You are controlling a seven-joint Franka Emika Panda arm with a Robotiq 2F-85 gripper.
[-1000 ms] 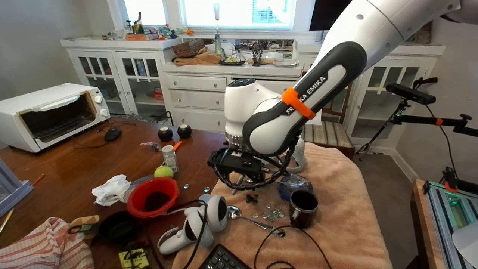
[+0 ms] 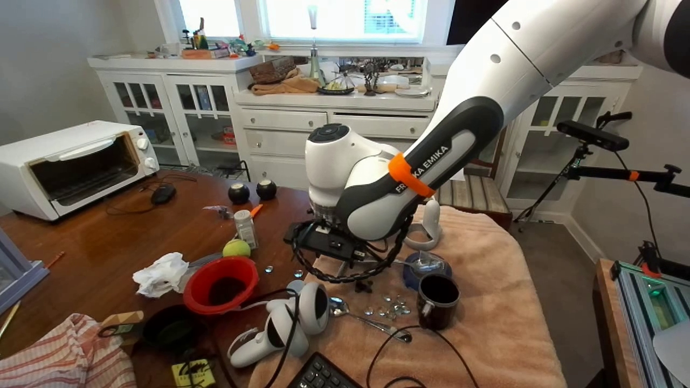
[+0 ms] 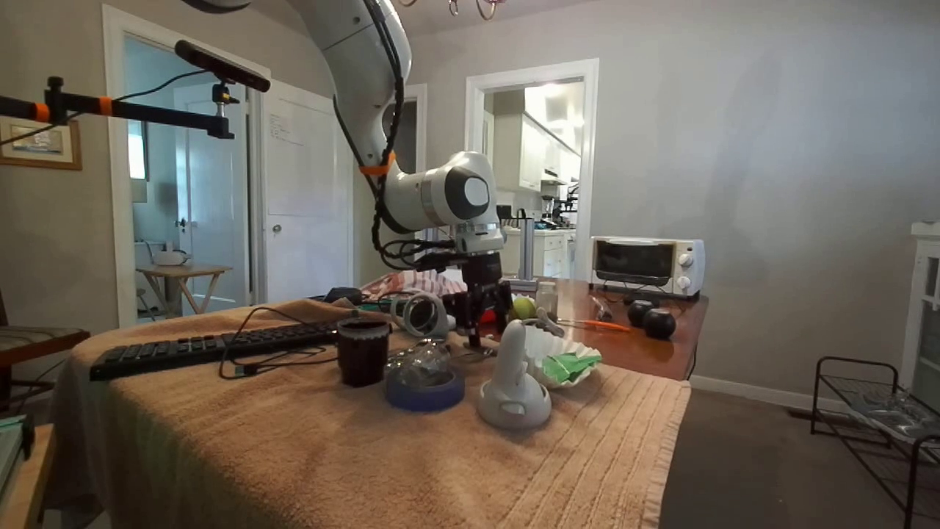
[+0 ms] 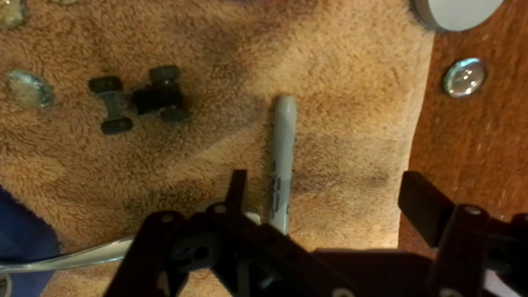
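A grey marker point(image 4: 283, 158) lies on the tan towel in the wrist view, its lower end running behind the gripper's dark body. My gripper is open, one finger point(image 4: 237, 187) just left of the marker and the other far to its right, by the towel's edge. Nothing is held between them. From the side, in exterior view 2, the gripper point(image 3: 482, 322) points down close above the towel, behind a white controller. The arm's wrist and cabling cover the fingers in exterior view 1.
Left of the marker are a small black wheeled toy point(image 4: 153, 99) and a spoon-like metal handle point(image 4: 94, 255). A glass bead point(image 4: 465, 77) sits on the bare wood. A dark mug point(image 2: 438, 300), red bowl point(image 2: 220, 284), controller point(image 2: 281, 326) and another spoon point(image 2: 368, 319) stand around.
In exterior view 1 the arm has shifted left and somewhat lower, and its wrist now covers the pen-like object that showed beneath it. The objects on the table look unmoved.
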